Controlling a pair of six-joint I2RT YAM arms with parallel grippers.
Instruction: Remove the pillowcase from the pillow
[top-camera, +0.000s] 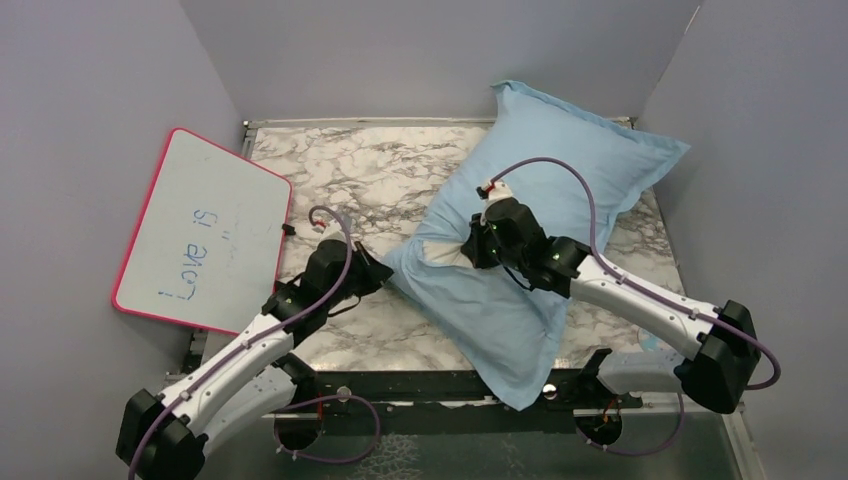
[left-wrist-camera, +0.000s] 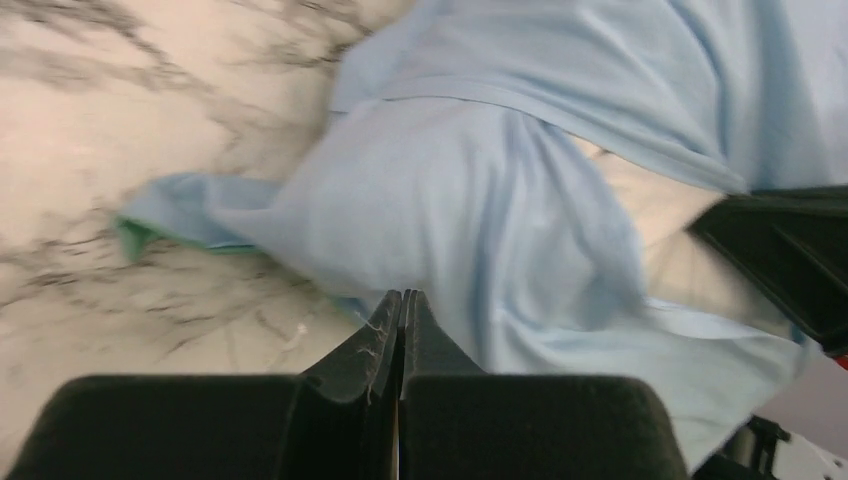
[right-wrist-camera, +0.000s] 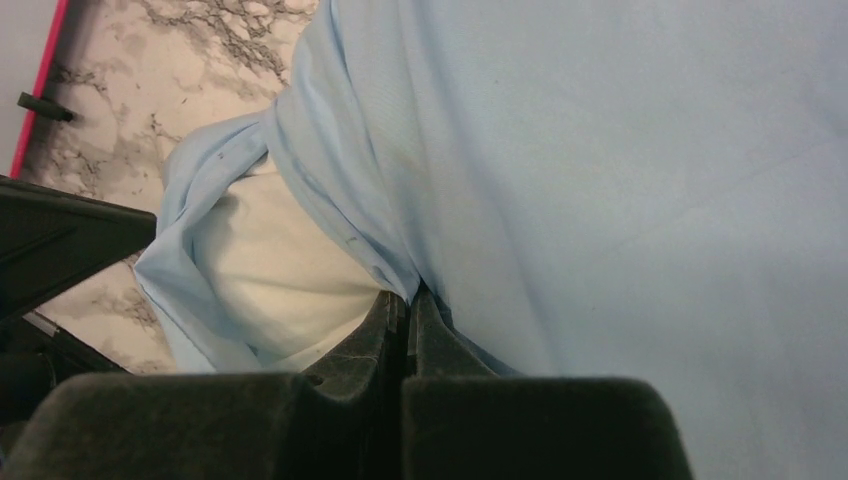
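The light blue pillowcase (top-camera: 565, 160) lies diagonally across the marble table, bunched in its middle round an exposed cream patch of pillow (right-wrist-camera: 265, 260). My right gripper (top-camera: 470, 250) is shut at that patch, with the pillowcase's folded edge (right-wrist-camera: 390, 260) gathered at its fingertips. My left gripper (top-camera: 385, 272) is shut at the left tip of the pillowcase, left of the patch; in the left wrist view, nothing clearly shows between its fingertips, and cloth lies just beyond them.
A whiteboard (top-camera: 200, 230) with a pink rim leans at the left. The table's back left (top-camera: 350, 160) is clear. Grey walls enclose the sides and back. The pillowcase's near corner hangs over the front edge.
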